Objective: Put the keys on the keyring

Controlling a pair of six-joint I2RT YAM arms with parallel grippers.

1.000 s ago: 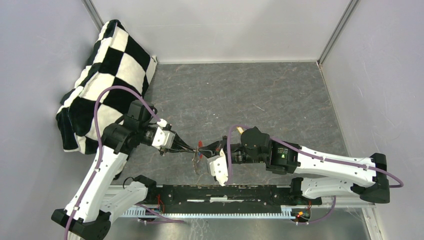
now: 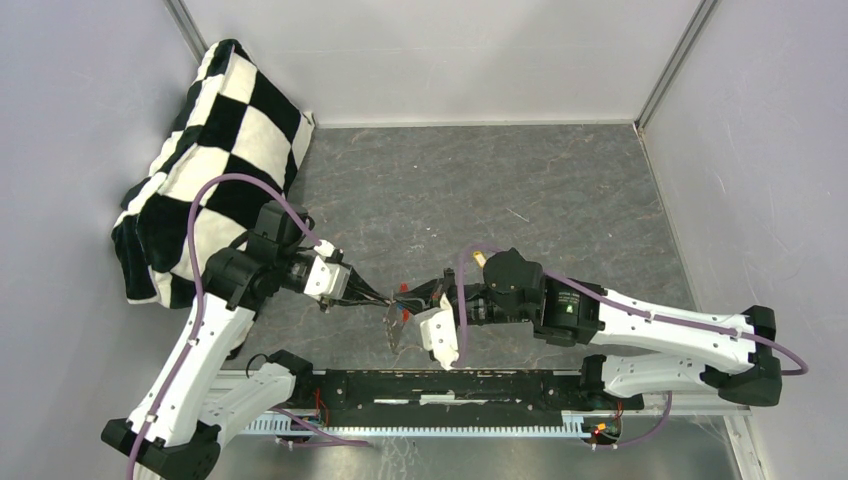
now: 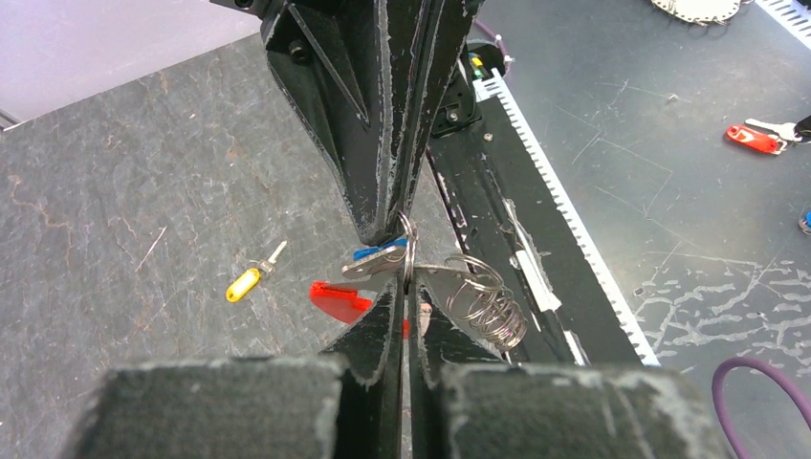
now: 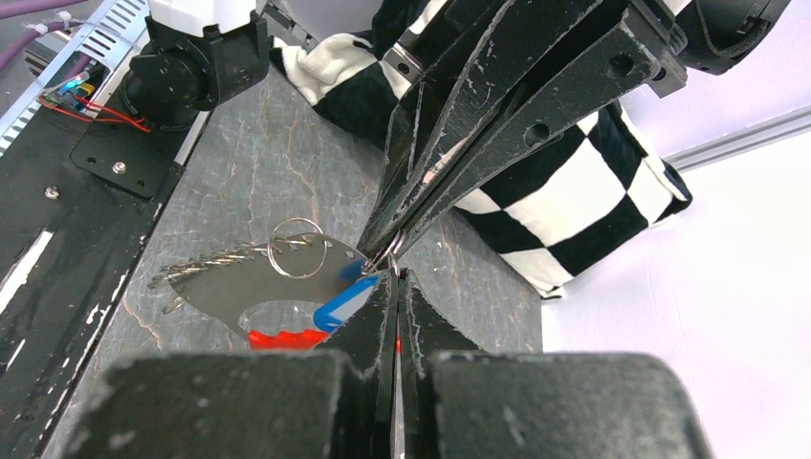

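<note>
My left gripper is shut on a thin metal ring [image 3: 408, 251] that stands up from its fingertips. Beside it hangs a flat metal plate [image 4: 258, 282] with several small wire rings [image 3: 497, 316] along its edge. Next to the tips of my right gripper are a blue-headed key [image 4: 344, 304] and, lower, a red tag [image 4: 287, 339]. My right gripper is shut with its tips against the ring, and whether anything thin lies between them is hidden. A yellow-tagged key [image 3: 244, 284] lies apart on the grey floor.
A checkered cushion [image 2: 215, 160] leans at the left wall behind the left arm. Along the front runs a dark rail [image 2: 450, 385] with a ruler strip. Open grey floor [image 2: 480, 180] spreads out behind both grippers.
The right arm has shifted slightly right, still close to the left gripper's tips. The red piece between the grippers moved a little. The left arm stays nearly still.
</note>
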